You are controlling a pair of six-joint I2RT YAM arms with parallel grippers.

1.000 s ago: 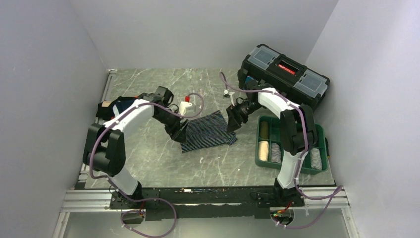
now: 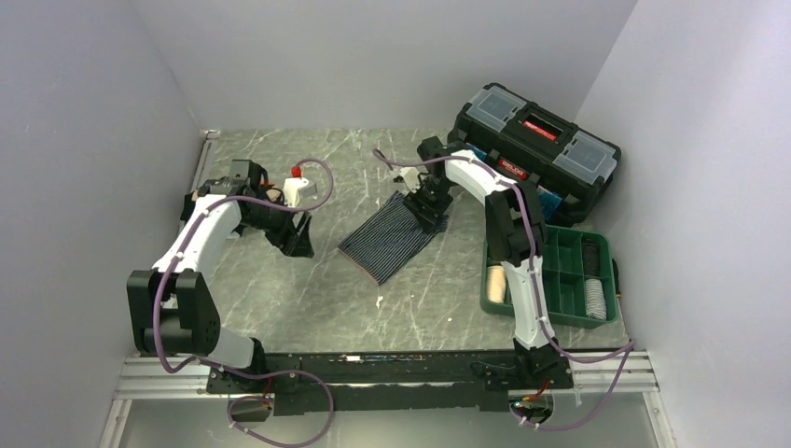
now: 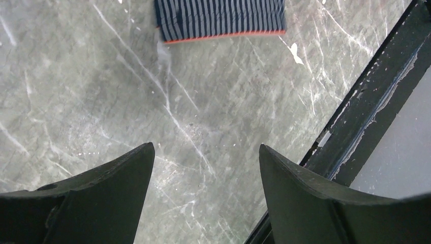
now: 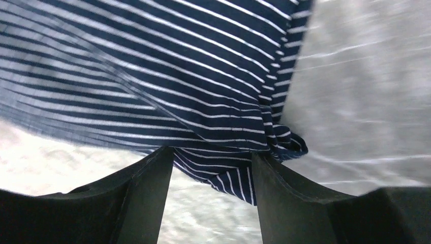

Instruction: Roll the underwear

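The navy striped underwear (image 2: 387,241) lies flat and slanted in the middle of the table, a red-edged side toward the front left. Its red edge shows at the top of the left wrist view on the striped cloth (image 3: 223,20). To the left, my left gripper (image 2: 297,245) stands open over bare table, apart from the cloth. Above the cloth's far right part is my right gripper (image 2: 426,219). In the right wrist view its fingers (image 4: 147,188) are parted, with a bunched fold of the underwear (image 4: 223,165) lying between and beyond the tips.
A green divided box (image 2: 562,322) holding rolled pieces stands at the right, partly under my right arm. Behind it sits a black toolbox (image 2: 536,140). Dark items lie behind my left arm. The front middle of the table is clear.
My left gripper has moved left, away from the cloth. The right gripper has moved left and back over the cloth, and the underwear has turned from nearly level to slanted.
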